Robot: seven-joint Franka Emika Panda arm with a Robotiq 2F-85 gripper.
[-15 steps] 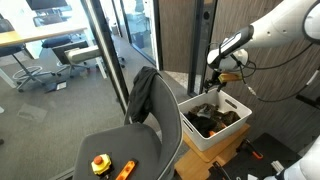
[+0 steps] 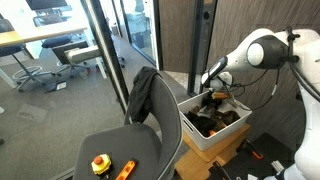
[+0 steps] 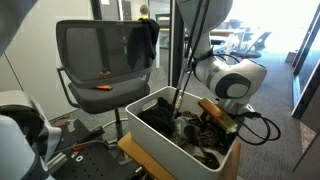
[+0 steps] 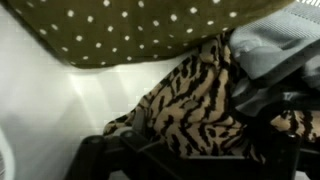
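Note:
Inside a white bin lies a jumble of dark and patterned cloths. My gripper has come down into the bin, its fingers open by what shows at the bottom of the wrist view. A tan cloth with black tiger stripes lies right at the fingers. Above it in that view is an olive cloth with white dots, and a grey cloth lies to the right. In exterior view 2 the arm has the fingertips down in the bin, below its white wrist.
The bin stands on a wooden surface. Beside it is a grey chair with a dark cloth over its back, and a yellow-red object and an orange object on its seat. Bin walls close in around the gripper.
From above the bin, the arm has reached down and forward, and my gripper is now low among the cloths. The bin and chair have stayed put.

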